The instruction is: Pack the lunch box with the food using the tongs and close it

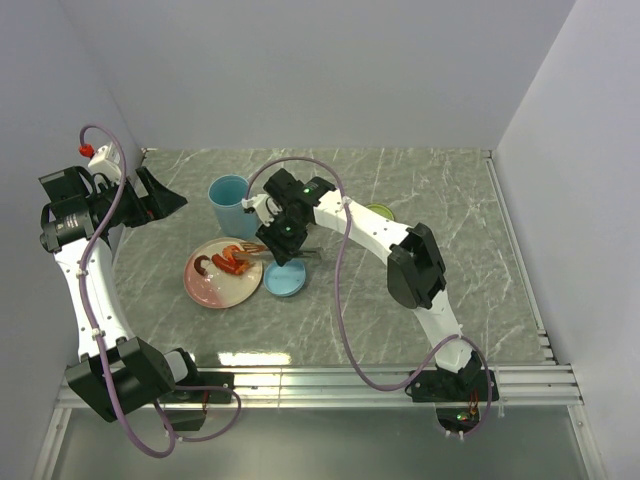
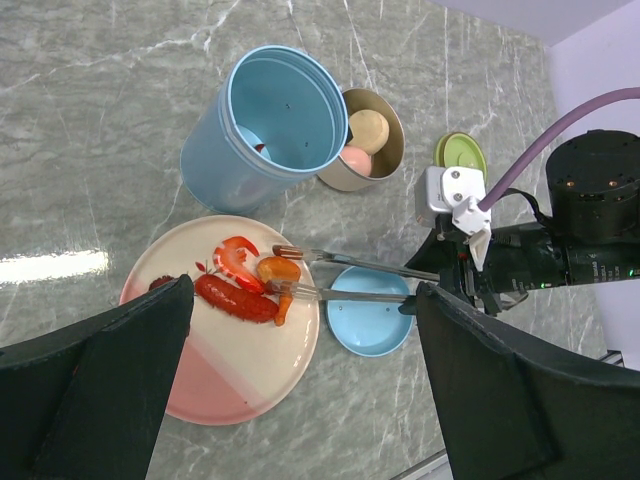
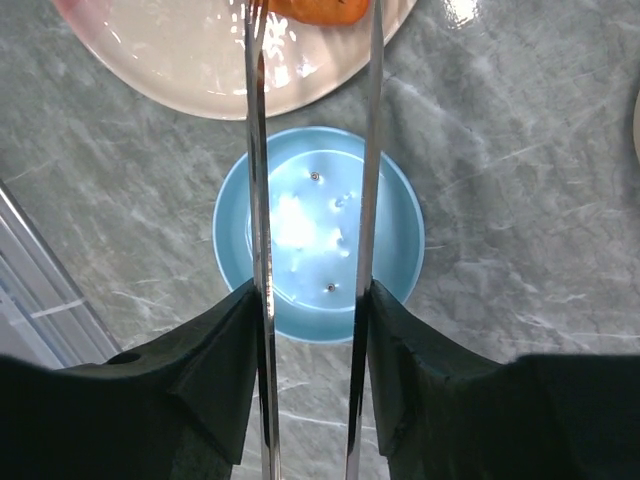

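A pink-white plate (image 1: 210,290) holds sausage (image 2: 230,296), a red curled shrimp (image 2: 230,262) and orange food (image 3: 327,8). Over a small blue dish (image 1: 285,283) my right gripper (image 1: 275,255) holds long metal tongs (image 3: 365,230), their two arms apart, tips at the orange food on the plate's edge; whether anything is pinched is unclear. My left gripper (image 1: 160,193) hangs open at the upper left, empty.
A blue cup (image 1: 228,205) stands behind the plate. A round container (image 2: 340,175) with pale items and green dishes (image 2: 462,152) sit toward the back. The table's right side is clear.
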